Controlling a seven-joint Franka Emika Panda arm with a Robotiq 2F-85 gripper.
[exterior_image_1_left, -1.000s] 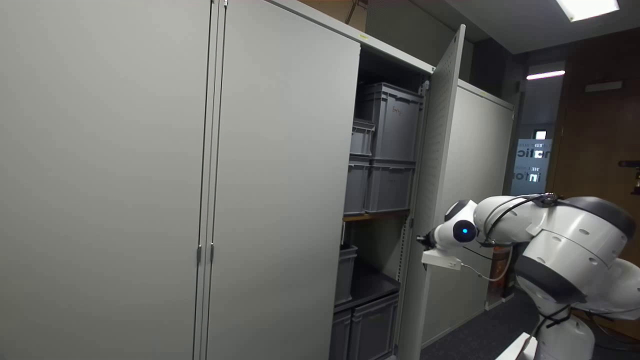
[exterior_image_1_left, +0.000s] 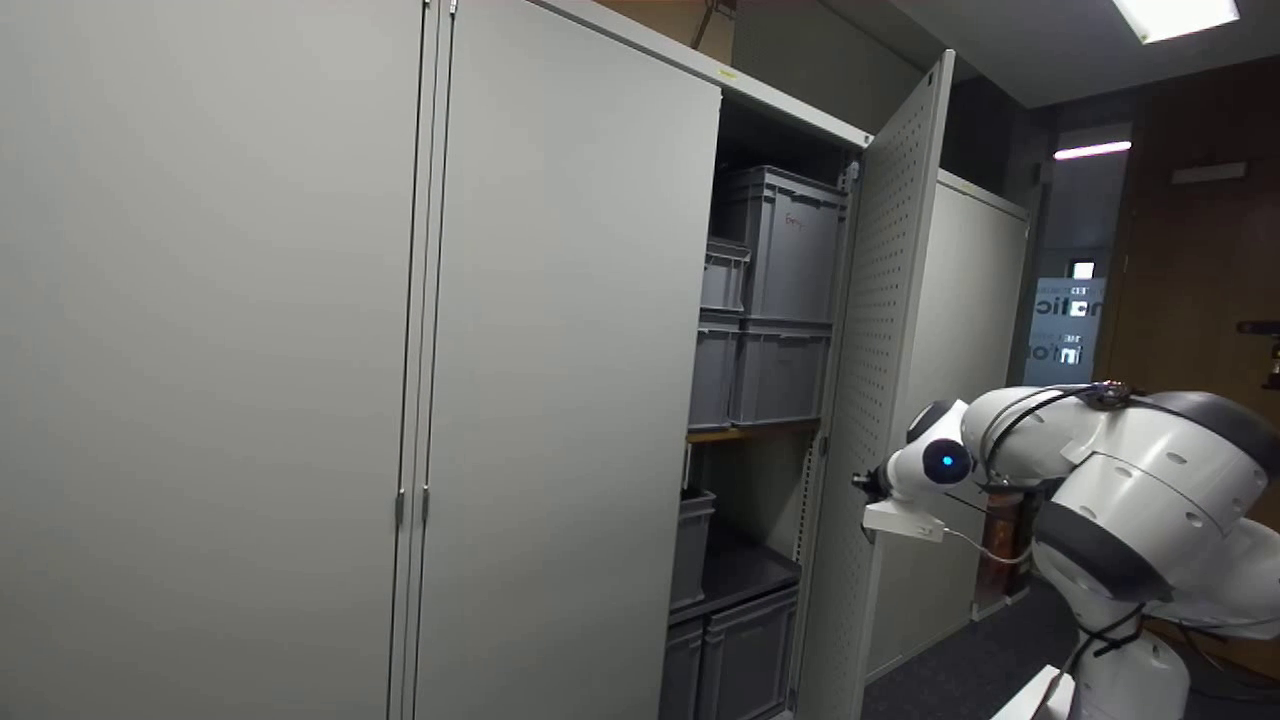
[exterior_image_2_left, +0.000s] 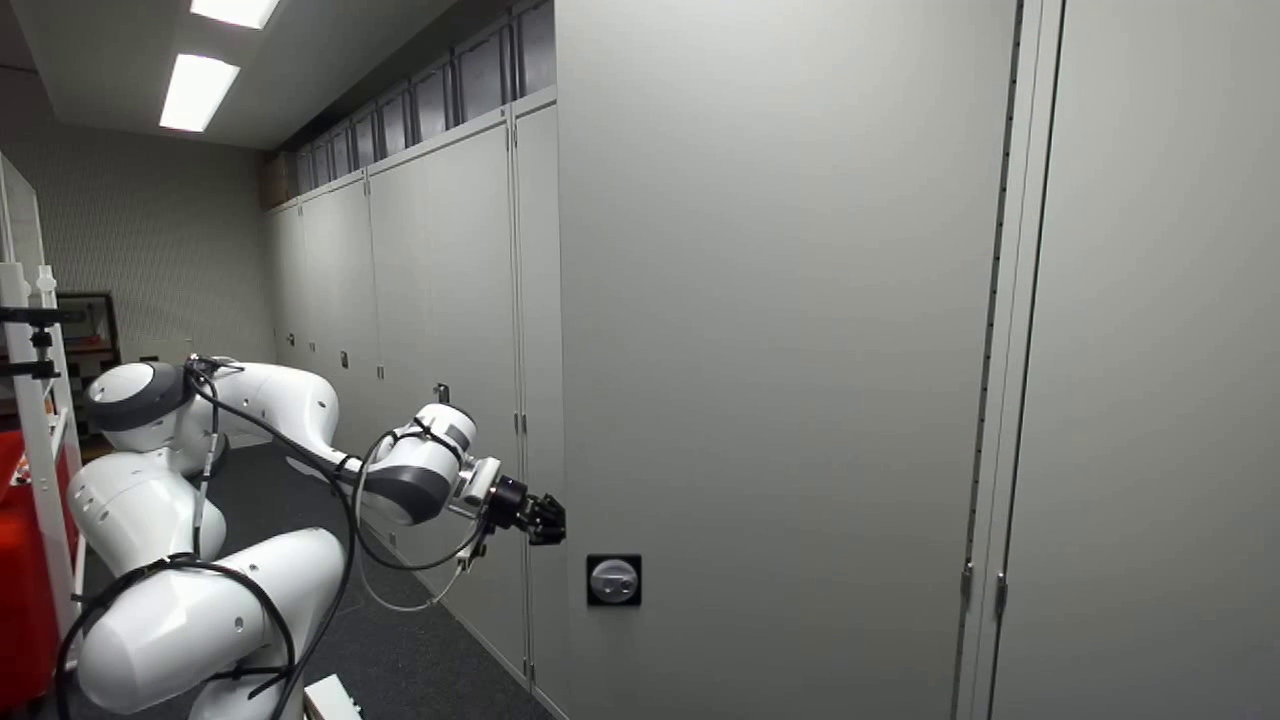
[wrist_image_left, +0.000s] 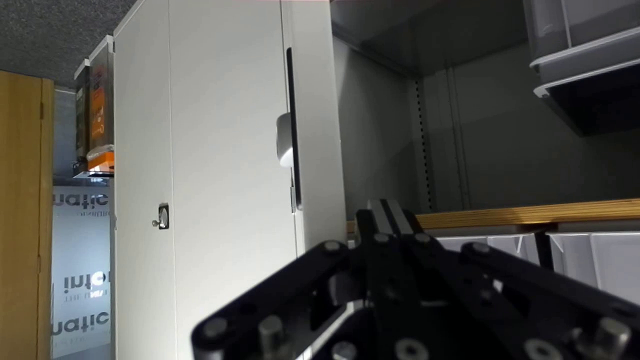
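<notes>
The tall grey cabinet door (exterior_image_1_left: 894, 240) stands swung open, its perforated inner side showing in exterior view 1. My gripper (exterior_image_1_left: 861, 482) is at that inner side, low on the door. In exterior view 2 the same gripper (exterior_image_2_left: 558, 521) reaches the free edge of the door (exterior_image_2_left: 780, 300), left of and above its round lock (exterior_image_2_left: 614, 580). Seen from the wrist, the gripper is shut, nothing visible between its fingers, with the door's edge (wrist_image_left: 318, 120) just to its left. Whether the fingers touch the door, I cannot tell.
Inside the cabinet, grey bins (exterior_image_1_left: 786, 372) rest on shelves with a wooden front strip (wrist_image_left: 528, 214). A closed door (exterior_image_1_left: 540, 360) covers the left half. More closed cabinets (exterior_image_2_left: 444, 276) line the wall. Dark floor (exterior_image_2_left: 276, 516) lies open around the arm.
The door has swung wider, its free edge shifting right in exterior view 1. My arm and gripper have moved right along with it.
</notes>
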